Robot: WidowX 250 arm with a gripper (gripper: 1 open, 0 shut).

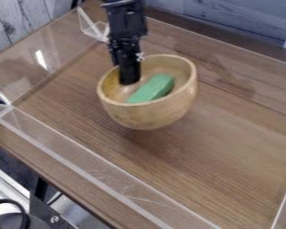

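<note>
A pale wooden bowl (150, 109) is held slightly tilted above the middle of the wooden table (206, 179), with a green block (152, 89) inside it. My dark gripper (126, 75) reaches down from the top of the view and is shut on the bowl at its back-left rim. The fingertips are partly hidden at the bowl.
The table is clear to the right and in front. At the left edge are a blue and clear object and, lower down, black cables (8, 206). The table's edges show at top and lower left.
</note>
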